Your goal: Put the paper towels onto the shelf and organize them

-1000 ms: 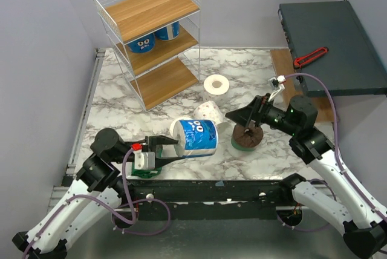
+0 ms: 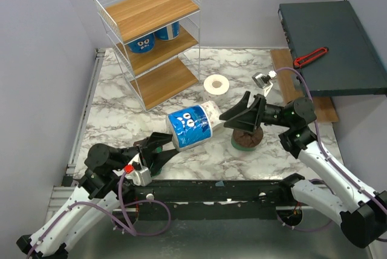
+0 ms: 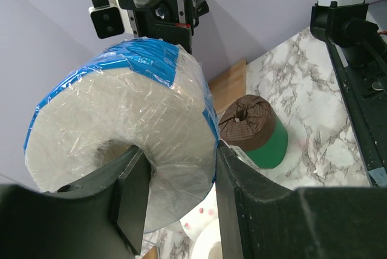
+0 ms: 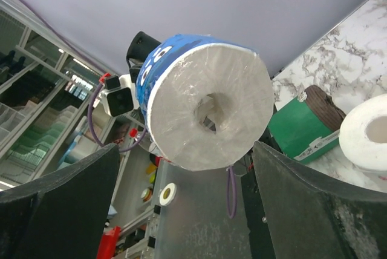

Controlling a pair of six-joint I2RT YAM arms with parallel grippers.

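Observation:
A blue-wrapped paper towel roll (image 2: 191, 124) (image 3: 103, 126) (image 4: 202, 71) is raised over the table, my left gripper (image 2: 162, 147) shut on one end of it. My right gripper (image 2: 239, 111) is open, fingers facing the roll's free end. Two blue rolls (image 2: 143, 43) stand on the middle tier of the wire shelf (image 2: 158, 86); its top and bottom tiers are empty. A white roll (image 2: 216, 85) (image 4: 369, 135) stands right of the shelf.
A brown-topped green roll (image 3: 266, 141) (image 4: 302, 129) stands beneath the right gripper. A dark grey panel (image 2: 332, 35) with a red cutter (image 2: 310, 57) sits at back right. The table (image 2: 97, 126) is bare beside the shelf's left.
The held roll has risen and tilted, its free end swinging toward the right gripper. My right gripper has moved up and toward it, its fingers spreading wider.

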